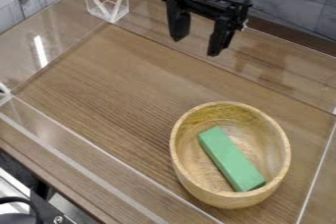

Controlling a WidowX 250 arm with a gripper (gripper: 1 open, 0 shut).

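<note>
My gripper [203, 27] hangs over the back middle of the wooden table, a dark body with two separated fingers pointing down, open, with nothing visible between them. A round tan bowl [188, 147] sits at the front right, and a green block [229, 157] lies inside it, well in front of and below the gripper.
The wooden tabletop [105, 90] is clear at left and middle. A clear, V-shaped plastic piece [110, 4] stands at the back left edge. A black cable or part shows at the bottom left corner.
</note>
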